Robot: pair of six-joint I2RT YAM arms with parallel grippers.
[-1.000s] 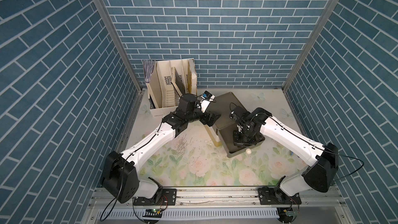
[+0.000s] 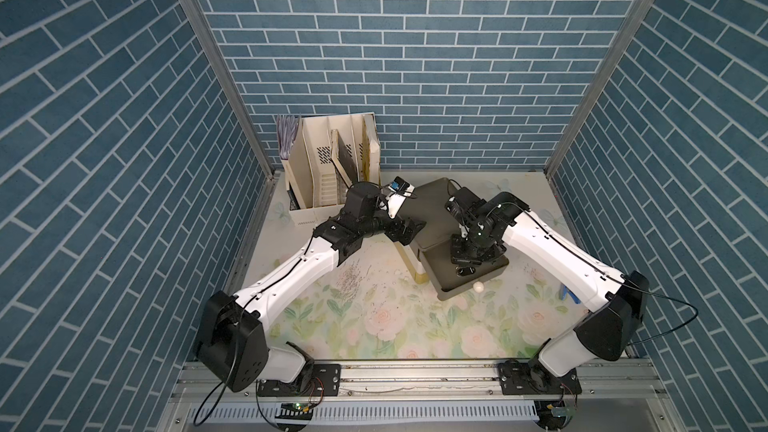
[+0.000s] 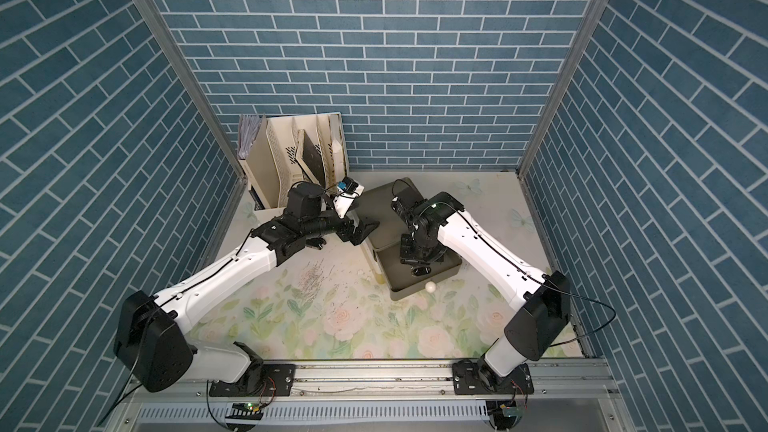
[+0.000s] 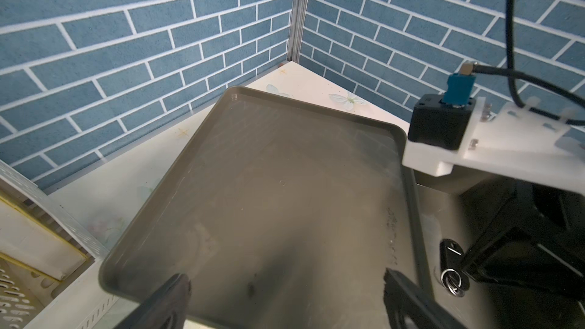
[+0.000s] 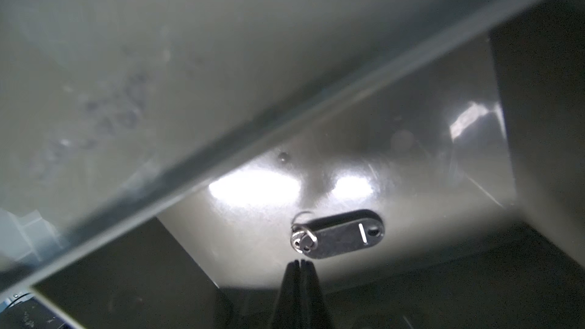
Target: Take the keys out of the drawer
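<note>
A black key fob with a metal ring lies flat in the open drawer point(image 2: 444, 288) of the dark grey unit, also visible beside the unit's top in the left wrist view point(image 4: 452, 265). My right gripper is inside the drawer, just short of the key ring in its view, shut with nothing visible between its fingers. My left gripper point(image 2: 406, 232) hangs by the unit's left top edge; in its wrist view the two fingertips point(image 4: 173, 292) stand wide apart over the grey top point(image 4: 274, 195), with nothing between them.
A beige file organizer point(image 2: 324, 168) stands at the back left. A pale ball point(image 2: 478, 286) sits at the drawer's front edge. The table's front left point(image 2: 360, 320) is mostly clear. Brick-patterned walls surround the workspace.
My right arm has moved up and back, uncovering the key fob at the front of the drawer. My left arm is nearly unchanged.
</note>
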